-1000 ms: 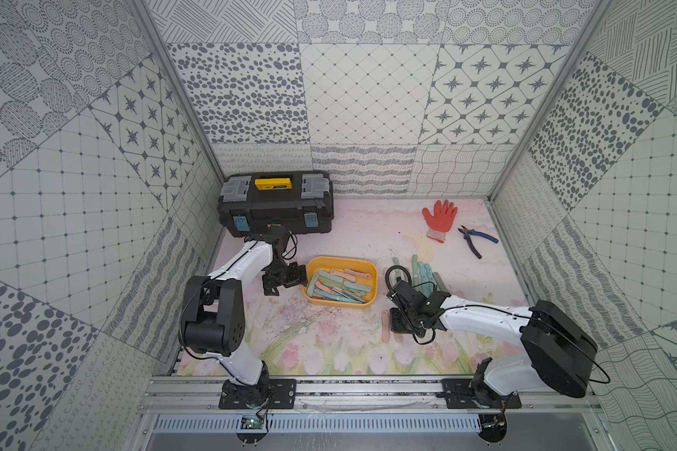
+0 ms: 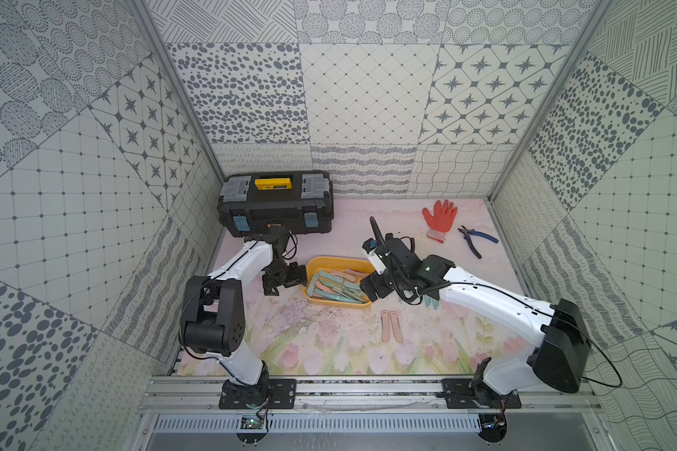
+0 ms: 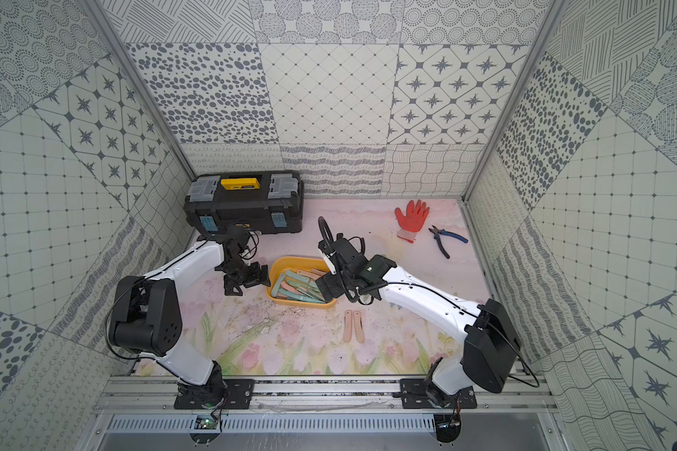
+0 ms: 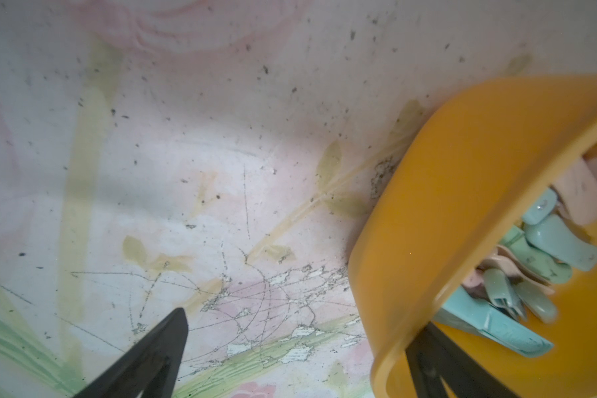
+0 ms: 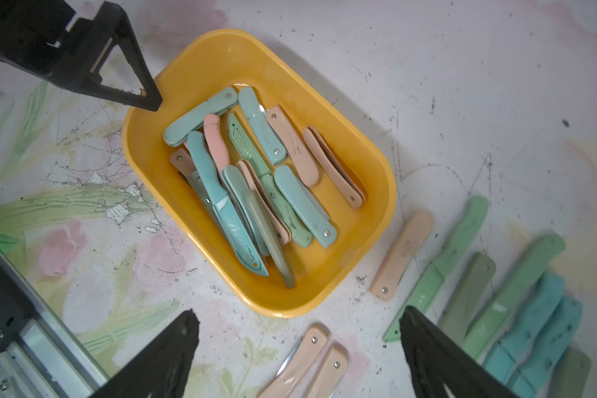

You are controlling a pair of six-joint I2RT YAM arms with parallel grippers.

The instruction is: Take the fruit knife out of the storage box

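The yellow storage box (image 5: 364, 232) holds several fruit knives, folded and straight, in pink, mint and green, among them a long teal knife (image 5: 215, 192). My left gripper stands open at the box's left end, one finger against or very near its wall, nothing held. My right gripper hangs open above the box's right part, its fingers empty. Outside the box, pink knives (image 2: 386, 324) lie in front on the right, and green and teal knives (image 5: 437, 278) lie to the right.
A black toolbox (image 2: 275, 203) stands at the back left. A red glove (image 2: 440, 218) and blue-handled pliers (image 2: 481, 239) lie at the back right. The table (image 2: 376, 225) is clear behind the storage box.
My right gripper has risen from over the front pink knives and moved back and left to above the box. The left arm has stayed still.
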